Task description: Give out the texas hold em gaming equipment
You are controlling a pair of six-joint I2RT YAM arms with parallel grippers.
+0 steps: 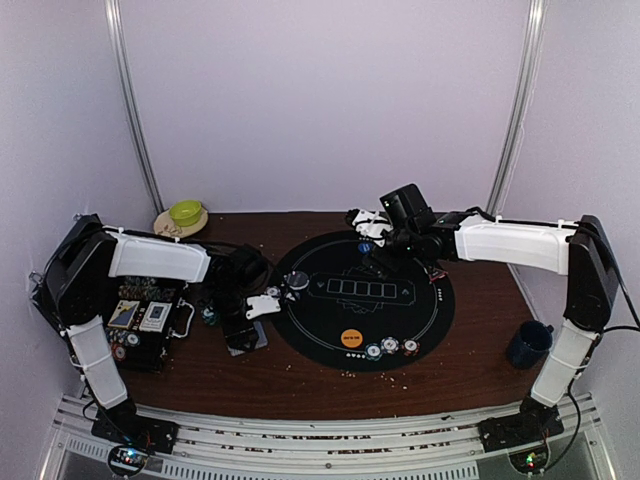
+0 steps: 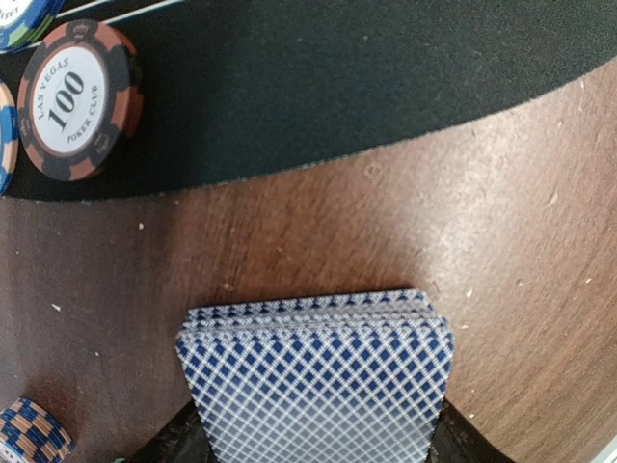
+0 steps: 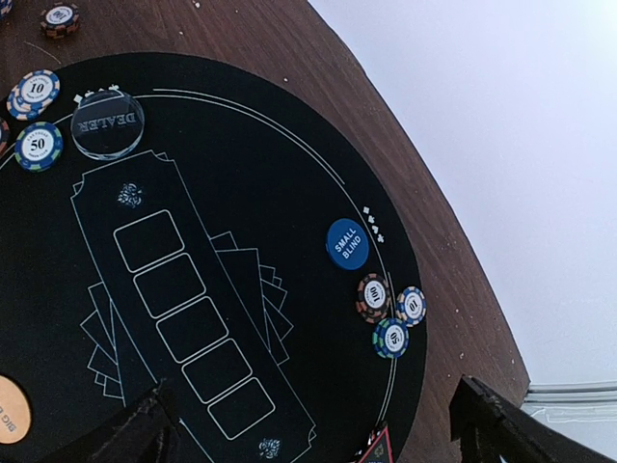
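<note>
A deck of cards with blue checked backs [image 2: 318, 376] lies on the wooden table; in the top view part of it [image 1: 262, 338] shows beside my left gripper [image 1: 240, 338]. The left wrist view has the deck between that gripper's dark fingers [image 2: 188, 439], one at each side; whether they press on it cannot be made out. Over the far part of the black poker mat [image 1: 320, 335] hovers my right gripper, open and empty. On the mat are a clear dealer disc [image 3: 108, 125], a blue small blind disc [image 3: 347, 244] and an orange disc [image 1: 352, 338].
Chips stand at the mat's near edge [image 1: 390, 345], its left edge [image 2: 69, 101] and far edge [image 3: 373, 297]. A black case [image 1: 140, 320] fills the left side, a green bowl [image 1: 186, 212] sits behind it, and a dark mug [image 1: 530, 344] stands at right. The front table strip is mostly clear.
</note>
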